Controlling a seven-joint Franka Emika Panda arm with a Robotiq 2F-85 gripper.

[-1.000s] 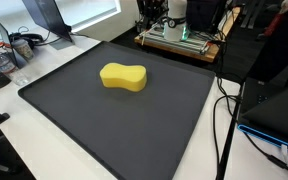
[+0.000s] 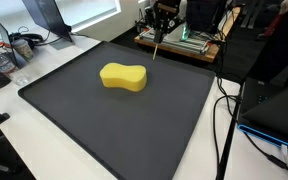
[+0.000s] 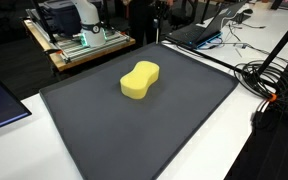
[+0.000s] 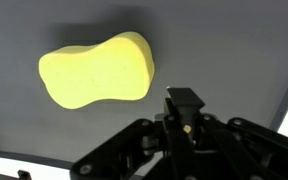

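A yellow sponge [image 2: 123, 77], narrowed at its waist, lies flat on the dark grey mat. The wrist view has the same sponge [image 4: 99, 70] to the upper left of my dark gripper, clear of it. The fingers are together there, and what they grip is hard to make out. In exterior view 1 my gripper [image 2: 160, 36] is over the mat's far edge, beyond the sponge and to its right. A thin pale stick [image 2: 155, 50] points down from it, apparently held by the shut fingers.
The dark mat [image 3: 139, 125] is bare apart from the sponge. Behind its far edge stands a wooden tray [image 2: 209, 48] with several items. Black cables [image 2: 220, 115] run along the right side. Small objects and jars [image 2: 22, 46] are at the left back.
My gripper has come down and into view at the mat's far edge, with the thin stick showing beneath it. The sponge has stayed where it was.
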